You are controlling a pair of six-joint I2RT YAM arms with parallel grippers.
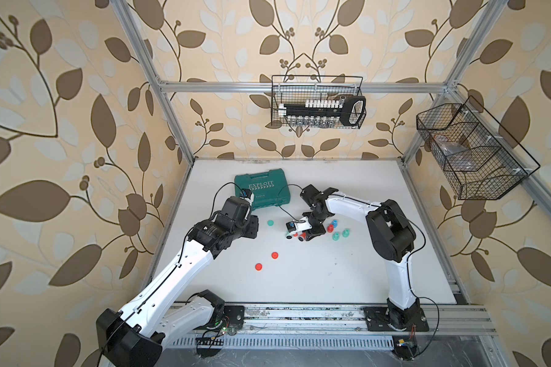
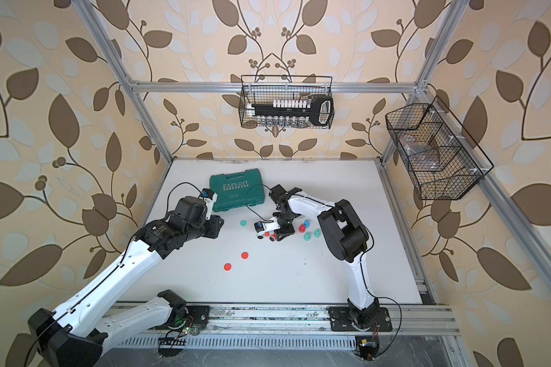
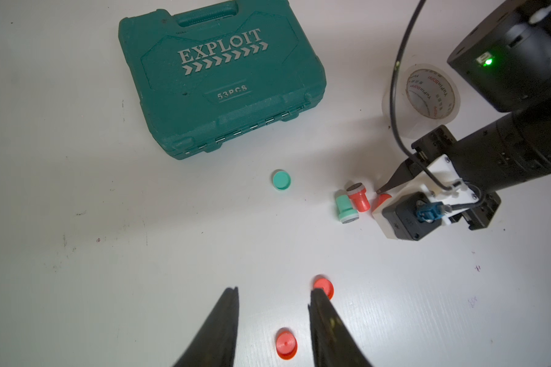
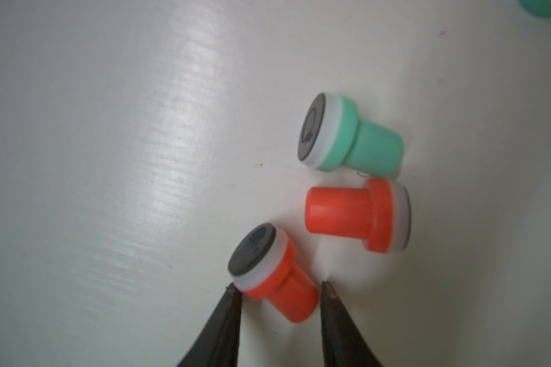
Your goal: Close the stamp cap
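My right gripper stands open low over the table, its fingers on either side of a red stamp (image 4: 295, 296) that lies on its side, dark face toward the upper left. Just beyond it lie a second red stamp (image 4: 339, 211) and a green stamp (image 4: 373, 146), both on their sides and uncapped. My left gripper is open and empty, high over the table. In the left wrist view, two loose red caps (image 3: 323, 287) (image 3: 286, 344) and a green cap (image 3: 281, 179) rest on the table. The right arm hides most of the nearest red stamp there.
A green tool case (image 3: 226, 79) lies at the back left, and a tape roll (image 3: 431, 91) stands behind the right gripper. More green stamps (image 1: 336, 236), a red one (image 1: 330, 228) and a blue one (image 1: 335, 223) are right of it. The front table is mostly clear.
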